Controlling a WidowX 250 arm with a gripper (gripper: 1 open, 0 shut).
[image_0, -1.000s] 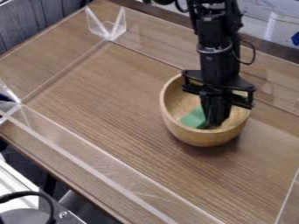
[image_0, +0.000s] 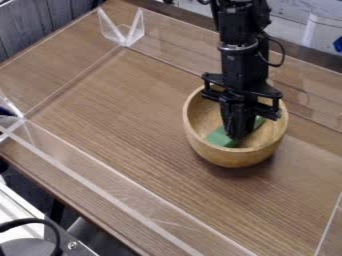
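My black gripper (image_0: 242, 127) reaches down from the top right into a round wooden bowl (image_0: 218, 153). A green object (image_0: 219, 137) lies in the bowl, partly hidden behind the gripper. The fingertips are low inside the bowl at the green object; the view is too small and dark to tell what is between them.
A wooden tabletop (image_0: 107, 120) surrounds the bowl, with clear room to the left and in front. A clear plastic fixture (image_0: 123, 30) stands at the back left. Black cables show at the lower-left corner.
The gripper has shifted slightly within the bowl over the last second, staying low. The bowl has moved little.
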